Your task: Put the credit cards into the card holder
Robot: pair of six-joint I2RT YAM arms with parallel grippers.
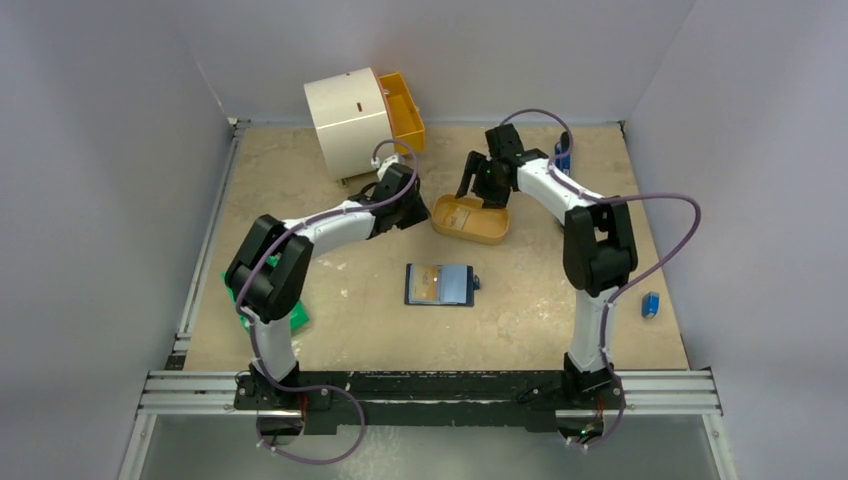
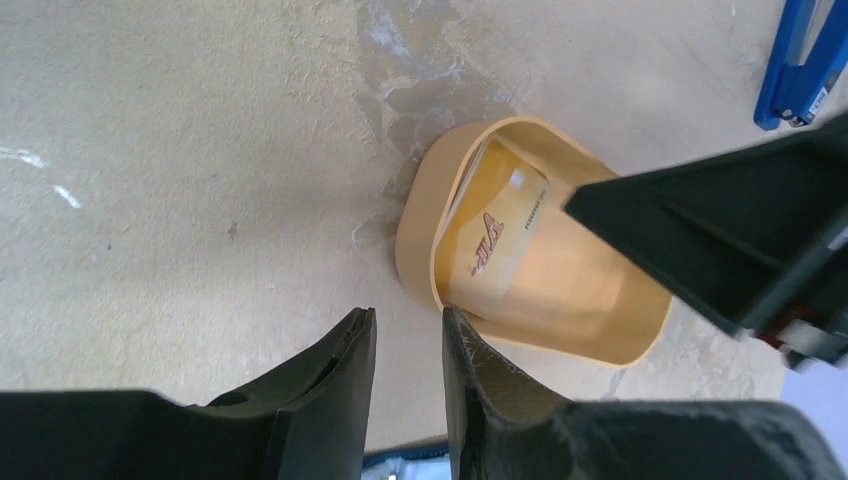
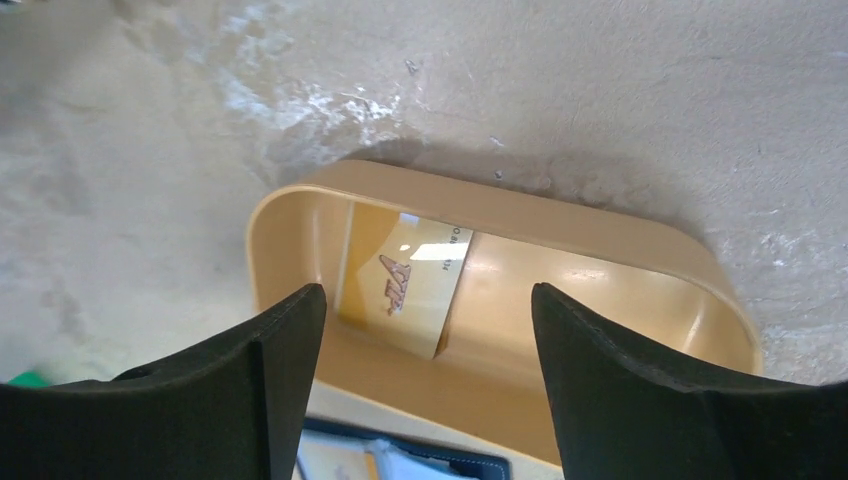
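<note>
One credit card, yellow and white, lies inside the tan oval tray, against its left end. In the left wrist view the same card shows at the tray's left end. On the table in front lies the dark blue card holder, opened flat, with a tan card in its left side. My left gripper hangs just left of the tray, part open, nothing between its fingers. Over the tray's far side my right gripper stands part open and empty.
A white rounded cabinet with an orange drawer stands at the back left. A blue stapler-like tool is at the back right, a small blue box at the right edge.
</note>
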